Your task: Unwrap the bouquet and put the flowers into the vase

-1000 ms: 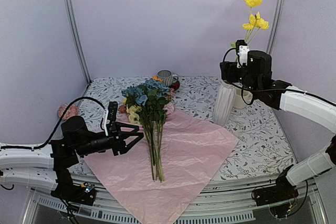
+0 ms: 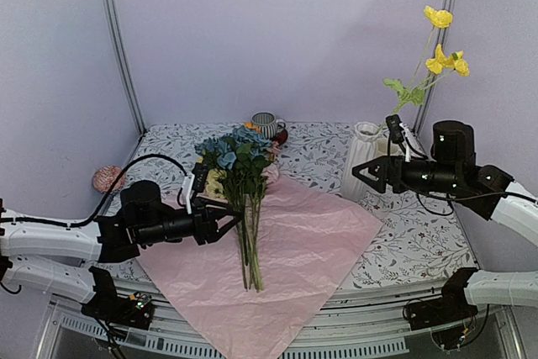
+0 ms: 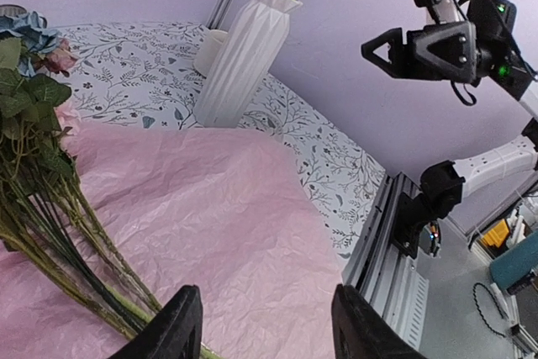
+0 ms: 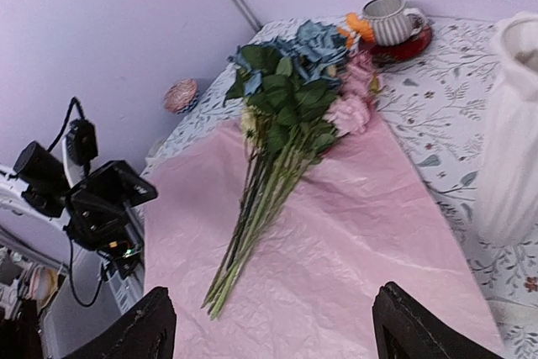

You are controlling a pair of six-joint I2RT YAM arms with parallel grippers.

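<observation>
The white ribbed vase point(image 2: 360, 161) stands right of the pink paper, and yellow flowers point(image 2: 440, 60) on green stems lean out of it to the right. On the paper lies a bunch of flowers point(image 2: 239, 157), blue, pink and cream heads at the back and bare stems point(image 4: 261, 216) toward the front. My left gripper point(image 2: 234, 215) is open beside those stems; in its own view the stems pass left of and behind the left finger point(image 3: 181, 325). In front of the vase, my right gripper point(image 2: 370, 176) is open and empty, its fingers point(image 4: 409, 325) wide apart.
A striped mug point(image 4: 392, 21) on a dark red base stands behind the bunch. Pink paper point(image 2: 303, 241) covers the middle of the table. A white pot point(image 3: 210, 52) sits behind the vase. At far left is a round pink object point(image 2: 108, 178).
My right gripper has opened, left the yellow stems at the vase mouth, and come down and nearer. The yellow flowers swung rightward. My left gripper moved slightly right, toward the bunch's stems.
</observation>
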